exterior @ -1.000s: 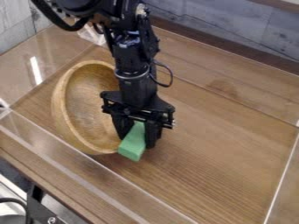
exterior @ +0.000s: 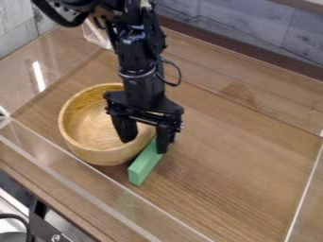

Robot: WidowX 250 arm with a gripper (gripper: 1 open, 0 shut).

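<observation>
My black gripper (exterior: pixel 144 136) hangs over the right side of a tan round bowl (exterior: pixel 83 117), with its two fingers spread open. A green block (exterior: pixel 144 166) lies on the wooden surface just below and right of the bowl, its upper end close to the right finger. Whether that finger touches it I cannot tell.
Bare wooden surface (exterior: pixel 237 151) fills the right and the back. A pale wall (exterior: pixel 252 28) borders the back right. A dark cable lies at the lower left corner, off the wood.
The green block came out from under the gripper and now lies further down, more fully in view. The gripper has risen slightly and the bowl sits more level.
</observation>
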